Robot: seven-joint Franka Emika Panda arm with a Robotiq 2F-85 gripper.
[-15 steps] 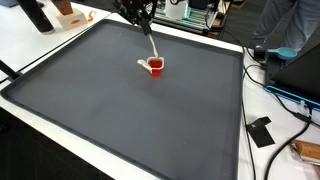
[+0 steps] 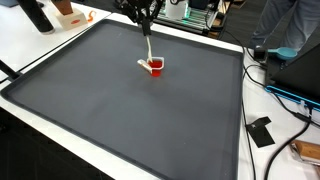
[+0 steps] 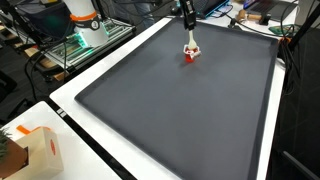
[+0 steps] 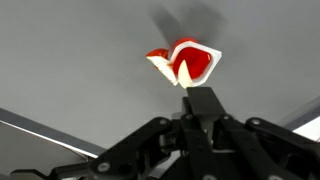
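Note:
A small white-rimmed cup with red contents stands on the dark grey board near its far edge. My gripper is above it, shut on a pale, thin stick that points down. In the wrist view, the tip of the pale stick overlaps the near side of the red cup; whether it touches the red contents I cannot tell. Beside the cup lies another pale piece, and it shows a red end in the wrist view. Exterior view 2 shows the held stick above the cup.
Most of the grey board is clear. Outside its right edge lies a small black piece with a cable. Boxes stand beyond the far left edge.
Over the last second the held stick has come down and slightly left, its tip now lower at the cup. The cup and the piece beside it look unmoved.

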